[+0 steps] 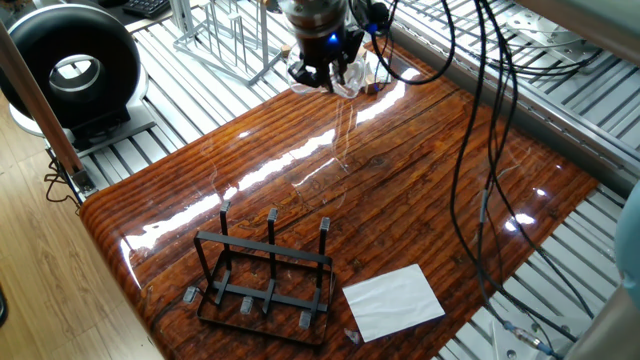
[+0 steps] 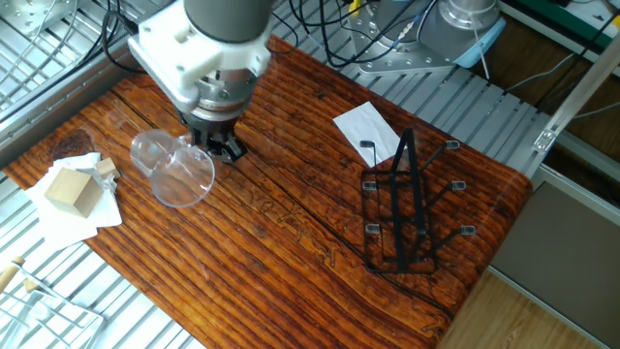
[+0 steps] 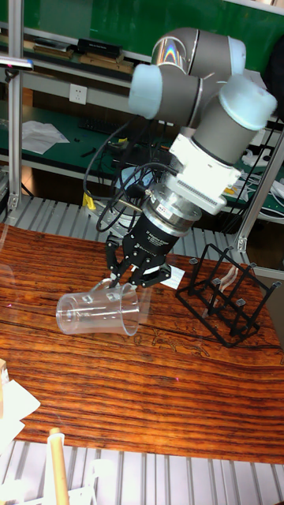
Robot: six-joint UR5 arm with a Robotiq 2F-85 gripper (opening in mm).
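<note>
A clear cup [image 3: 92,312] lies on its side in the air, held by my gripper [image 3: 125,282] with its fingers shut at the cup's wall. In exterior view 2 the cup [image 2: 184,179] shows beside the gripper [image 2: 229,151], its round rim facing the camera. In exterior view 1 the gripper [image 1: 335,82] is over the far edge of the wooden table, and the cup [image 1: 354,84] is partly hidden behind it. A black wire rack [image 1: 262,248] with several upright prongs stands empty at the table's near end, well apart from the gripper.
White paper [image 1: 393,302] lies flat beside the rack. At the opposite end, a wooden block [image 2: 74,192] and a smaller block [image 2: 105,169] rest on another white sheet [image 2: 60,221]. Black cables [image 1: 490,170] hang over the table's side. Its middle is clear.
</note>
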